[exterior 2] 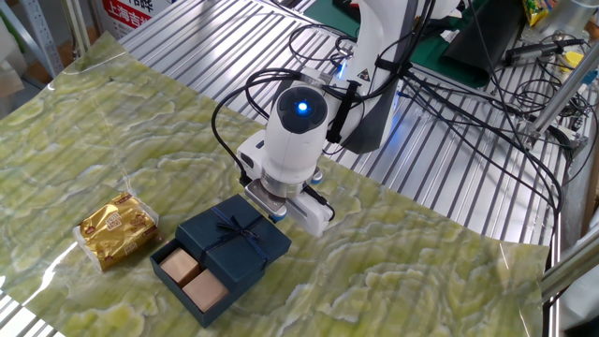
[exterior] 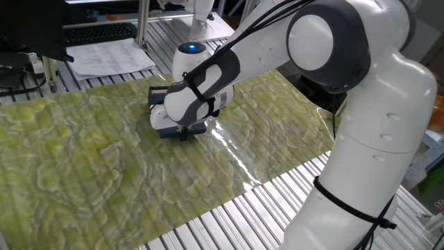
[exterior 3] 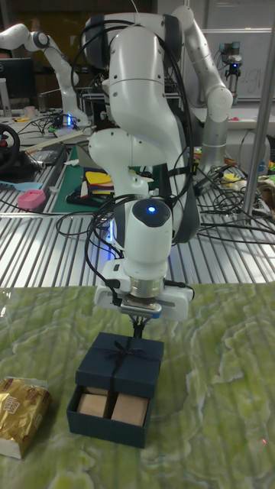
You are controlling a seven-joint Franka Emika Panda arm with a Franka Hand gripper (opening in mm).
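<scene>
A dark blue gift box (exterior 3: 105, 429) rests on the green marbled sheet. Its lid (exterior 3: 115, 377), tied with a dark ribbon bow (exterior 2: 236, 229), sits shifted toward the robot's side, leaving the other end of the box uncovered. Tan blocks (exterior 2: 208, 290) show in that uncovered end. My gripper (exterior 3: 138, 332) points down at the lid's robot-side edge. Its dark fingers look close together in the front view, but their tips are partly hidden behind the lid. Whether they pinch the lid's edge does not show. In exterior view 1 the hand and forearm cover most of the box.
A gold foil packet (exterior 2: 118, 232) lies beside the box, clear of it. The green sheet (exterior: 76, 173) is otherwise bare over wide areas. Papers (exterior: 111, 59) and a keyboard (exterior: 100, 33) lie past its far edge. Cables hang around my arm.
</scene>
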